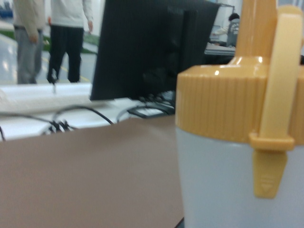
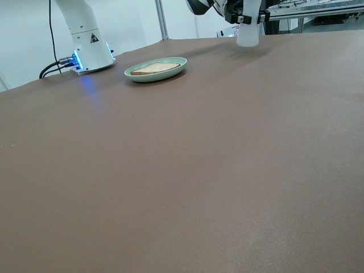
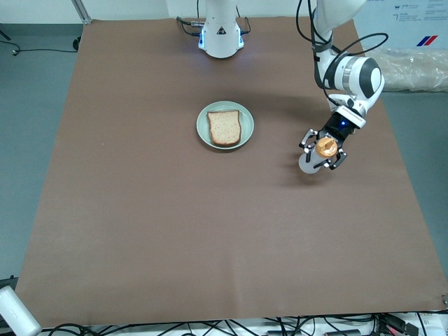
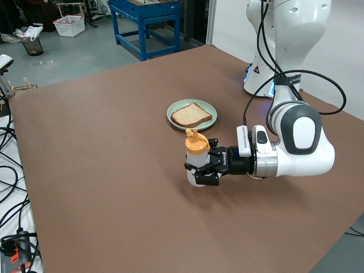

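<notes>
A plastic bottle with an orange cap is held in my gripper, which is shut on it, right of the plate in the left camera view. The bottle fills the right of the wrist view, its spout and strap upright. In the top view its white body hangs near the tabletop; whether it touches cannot be told. A pale green plate holds a slice of bread, also seen on the plate in the top view.
My white arm base stands at the back of the brown table. Cables and equipment lie beyond the near edge. The middle and front of the table are clear.
</notes>
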